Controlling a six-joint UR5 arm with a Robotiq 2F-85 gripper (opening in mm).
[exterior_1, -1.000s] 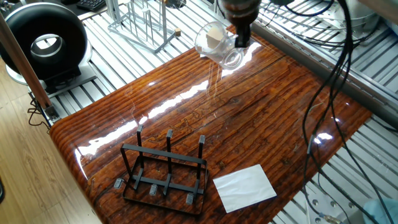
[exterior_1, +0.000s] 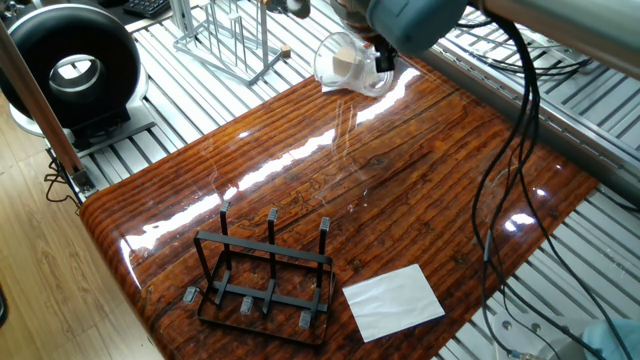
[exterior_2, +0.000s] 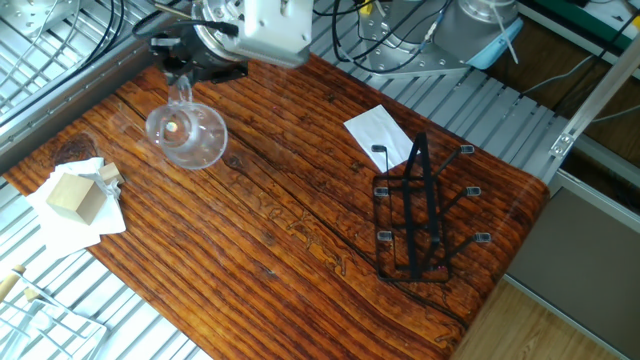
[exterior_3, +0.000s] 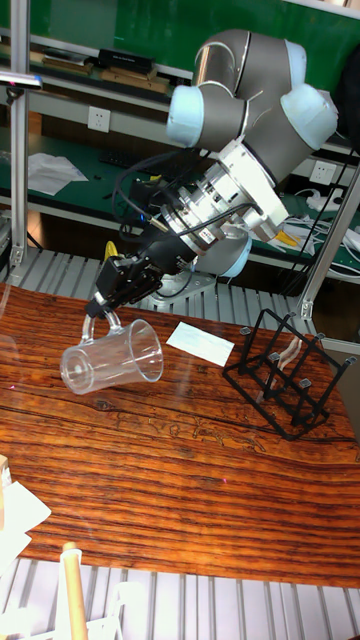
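Observation:
A clear glass mug (exterior_3: 117, 357) hangs lying nearly on its side, its mouth toward the right in exterior view 3. My black gripper (exterior_3: 99, 307) is shut on the mug's handle, with the arm reaching down from above. In exterior view 2 the mug (exterior_2: 190, 137) appears below the gripper (exterior_2: 181, 80), over the tabletop. A black metal rack (exterior_1: 265, 285) with several upright prongs stands empty on the brown wooden table (exterior_1: 330, 200). Exactly how high the mug is above the wood cannot be judged.
A white sheet (exterior_1: 394, 302) lies flat beside the rack. At the opposite end, a wooden block (exterior_2: 77, 198) rests on white paper (exterior_2: 60, 232). Cables (exterior_1: 530, 110) hang at the right in exterior view 1. The table's middle is clear.
The arm has swung and tilted, its upper part coming further into view. The mug has turned and shifted only slightly, still held by its handle. Rack and sheet have not moved.

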